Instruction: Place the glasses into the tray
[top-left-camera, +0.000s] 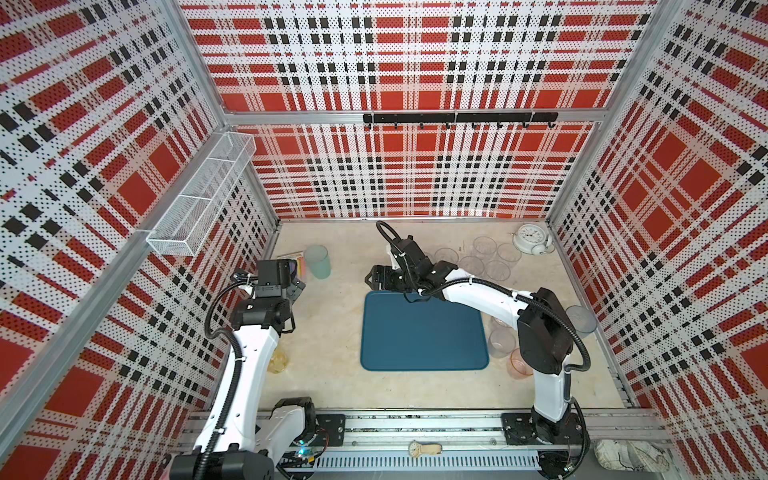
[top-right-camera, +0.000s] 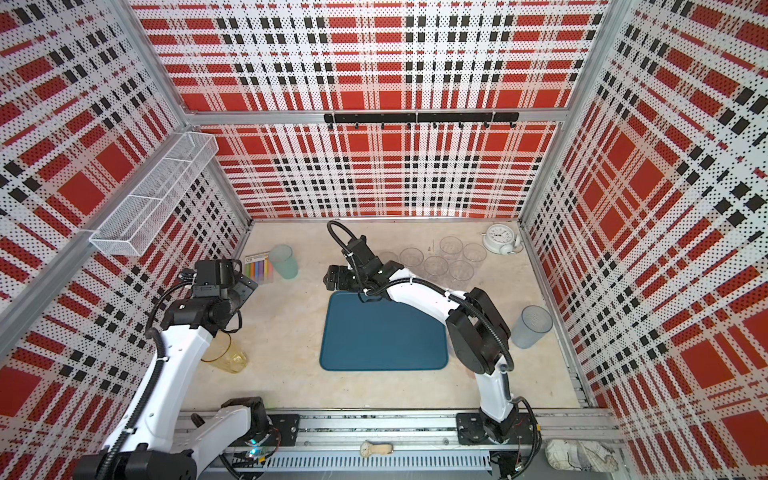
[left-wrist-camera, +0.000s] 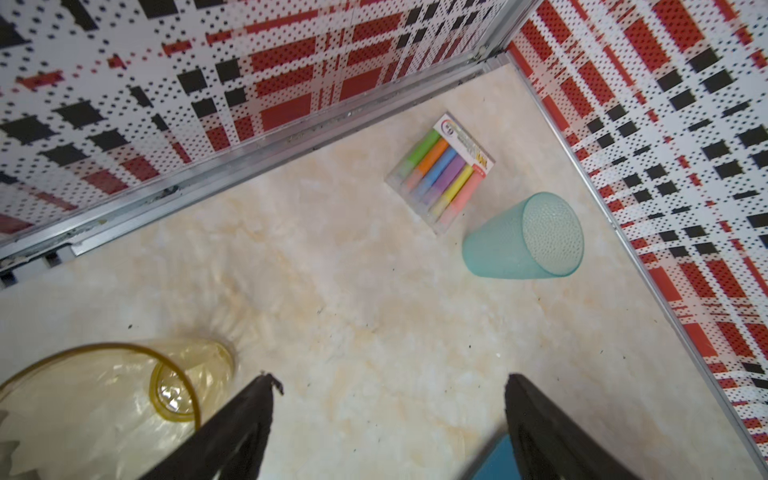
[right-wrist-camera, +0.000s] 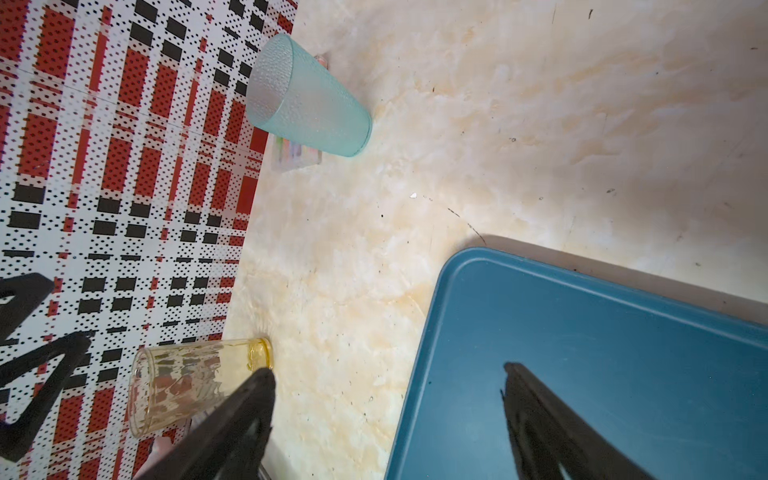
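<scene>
The empty blue tray (top-left-camera: 424, 332) lies in the middle of the table. A teal glass (left-wrist-camera: 520, 240) stands upright at the back left, and a yellow glass (top-right-camera: 230, 357) stands near the left front, partly covered by my left arm in the top views. Several clear glasses (top-right-camera: 448, 260) are grouped at the back right. At the right, a bluish glass (top-right-camera: 532, 326) and a pinkish glass (top-left-camera: 520, 365) stand on the table. Above the left side hovers my left gripper, open and empty. My right gripper, also open and empty, is over the tray's back left corner.
A pack of coloured sticks (left-wrist-camera: 440, 172) lies beside the teal glass. A white round clock or scale (top-right-camera: 501, 237) occupies the back right corner. Bare table separates the tray from the left wall. A white wire basket (top-left-camera: 204, 196) hangs on that wall.
</scene>
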